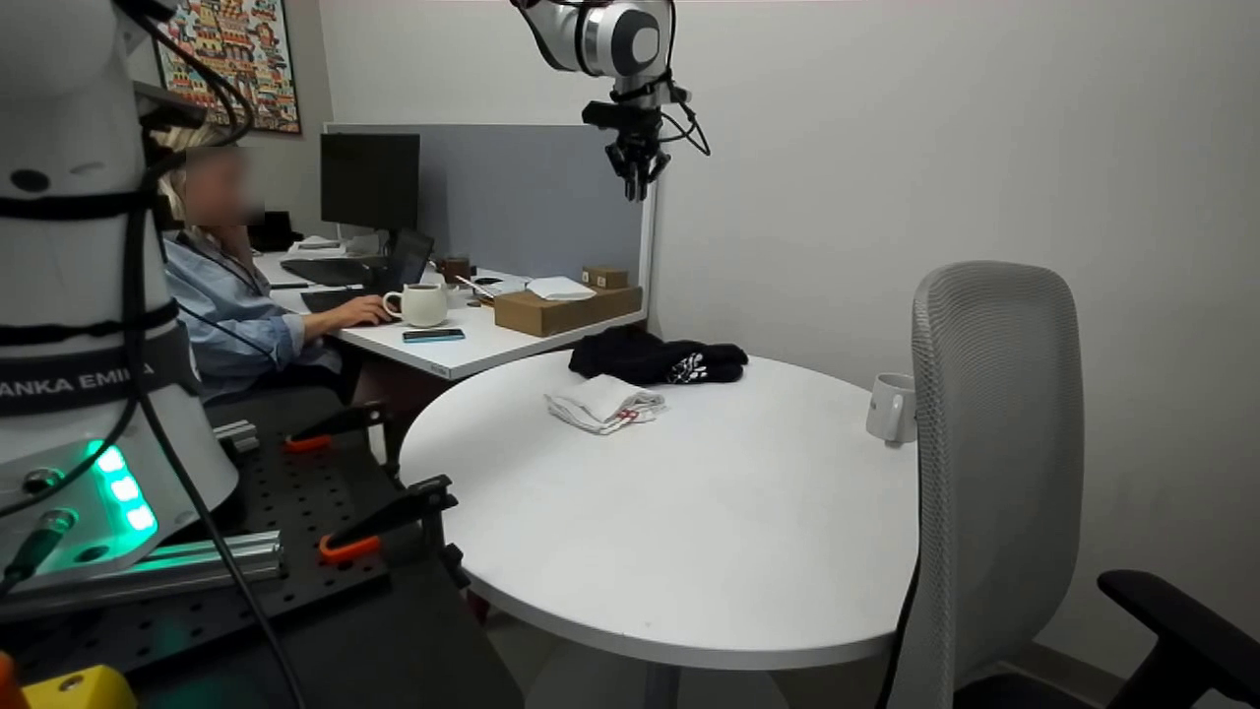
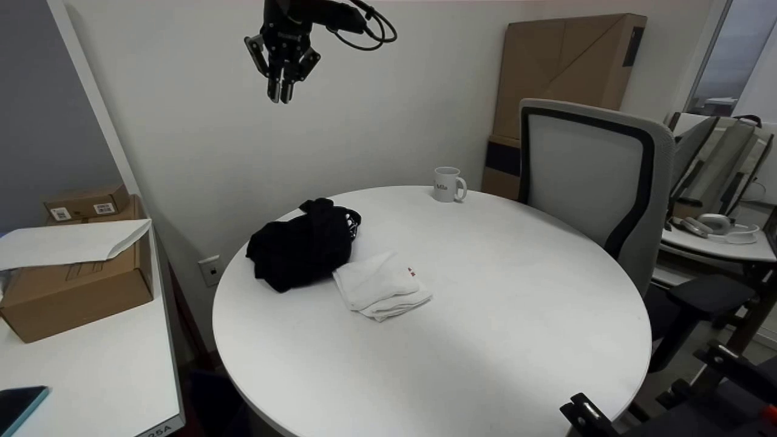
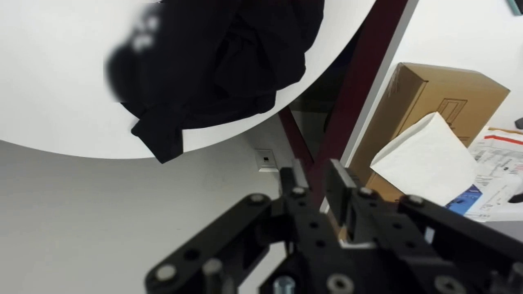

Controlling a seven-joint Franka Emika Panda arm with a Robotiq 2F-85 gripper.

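A crumpled black cloth lies at the far edge of the round white table, with a white print on one end. Beside it rests a folded white cloth with small red marks. High above the table, well clear of both cloths, hangs my gripper, pointing down. A narrow gap separates its fingers in the wrist view, and nothing is held there. That view also shows the black cloth at upper left, partly blurred, with a corner near the table's rim.
A grey mug stands near the table's far edge, close to a grey office chair. On the neighbouring desk, where a person sits, is a cardboard box. Much of the round table is bare.
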